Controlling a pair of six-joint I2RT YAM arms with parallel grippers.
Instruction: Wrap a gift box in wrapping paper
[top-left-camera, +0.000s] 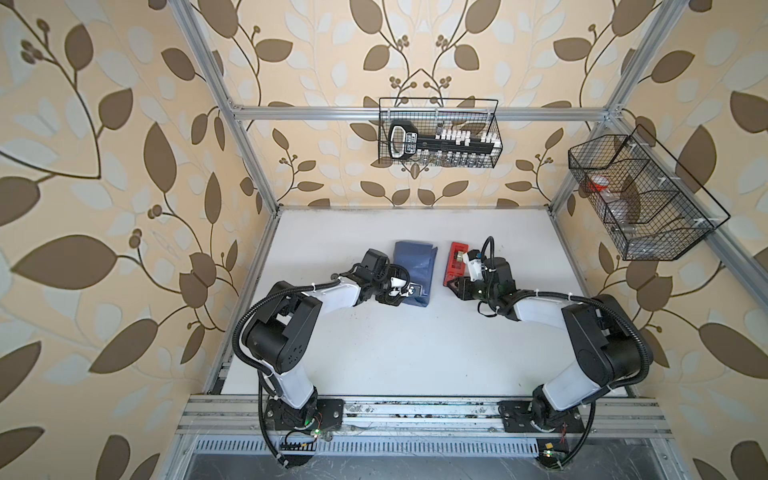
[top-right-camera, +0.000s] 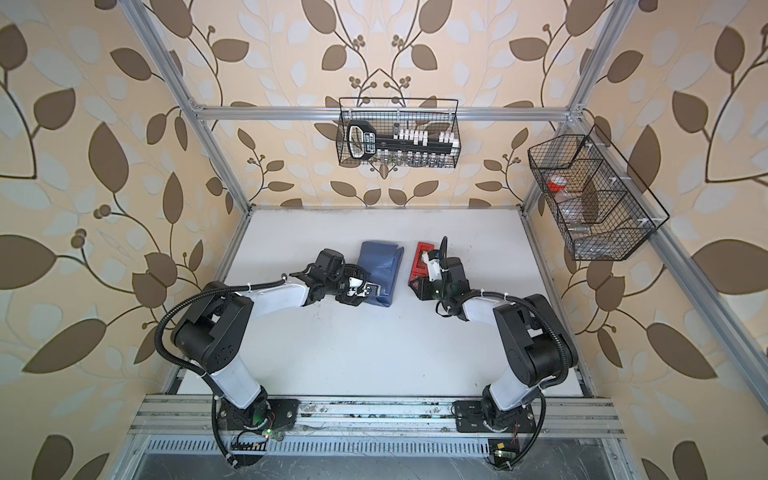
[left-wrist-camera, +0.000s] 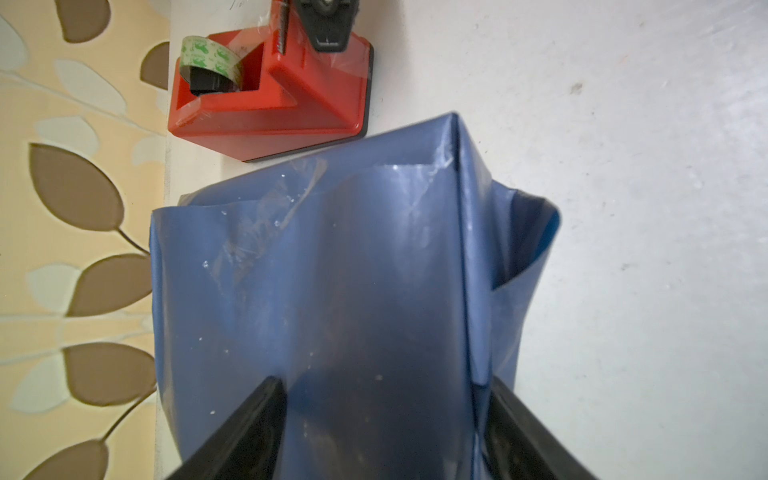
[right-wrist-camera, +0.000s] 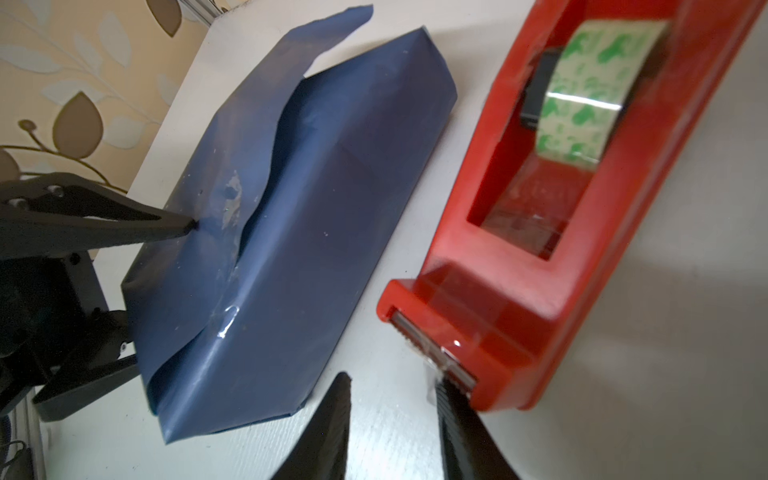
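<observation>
The gift box (left-wrist-camera: 352, 264) is wrapped in blue paper, with a loose flap (right-wrist-camera: 240, 144) raised along one edge. At its near end, my left gripper is open, one finger against the top paper and the other past the side. A red tape dispenser (top-left-camera: 456, 260) stands just right of the box, with a green-white roll of tape (right-wrist-camera: 596, 88) inside. My right gripper is open at the dispenser's cutter end (right-wrist-camera: 436, 344), one finger close to the toothed blade. Whether any tape lies between its fingers, I cannot tell.
The front and both sides of the white table (top-left-camera: 400, 352) are clear. A wire basket (top-left-camera: 440, 144) hangs on the back wall, another wire basket (top-left-camera: 648, 200) on the right wall, both well above the table.
</observation>
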